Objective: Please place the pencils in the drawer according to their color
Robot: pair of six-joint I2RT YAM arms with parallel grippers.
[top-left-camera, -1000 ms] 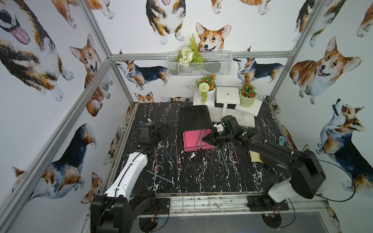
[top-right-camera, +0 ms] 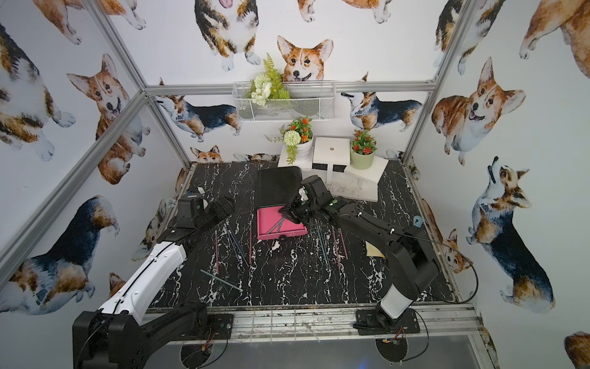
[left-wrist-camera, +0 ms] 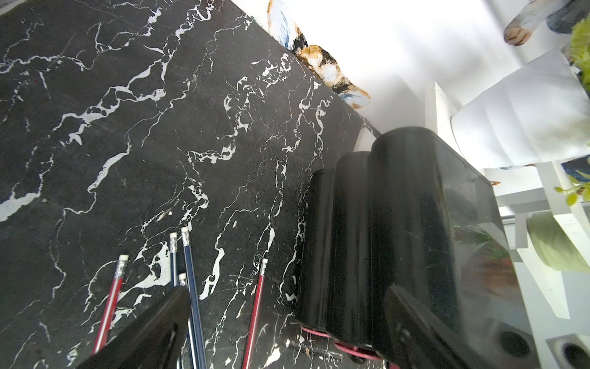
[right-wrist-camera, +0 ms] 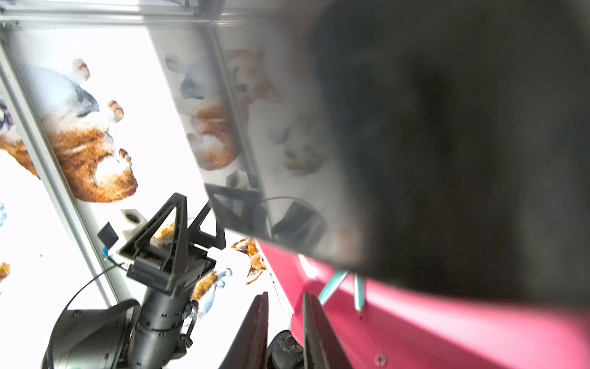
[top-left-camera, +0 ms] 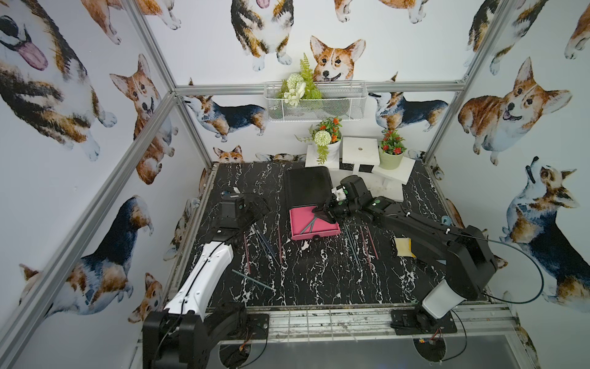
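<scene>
A black drawer unit (top-left-camera: 307,184) sits mid-table with a pink drawer (top-left-camera: 298,230) pulled out, holding a few grey-green pencils (right-wrist-camera: 359,292). My right gripper (top-right-camera: 289,212) is low at the drawer's back right, beside the black body; it is open with nothing seen between its fingers. My left gripper hangs open and empty left of the unit, above loose pencils. Red pencils (left-wrist-camera: 254,313) and dark blue pencils (left-wrist-camera: 194,307) lie on both sides of the unit, and a green pencil (top-left-camera: 252,279) lies at front left.
White stands (top-left-camera: 393,190) with potted plants stand behind and right of the unit. A yellow object (top-left-camera: 403,247) lies at the right. The table's back left is clear, and a wire basket (top-left-camera: 344,110) hangs on the back wall.
My right arm has moved back and left toward the drawer's back edge. The pencils in the drawer lie at a different slant. My left arm has not moved.
</scene>
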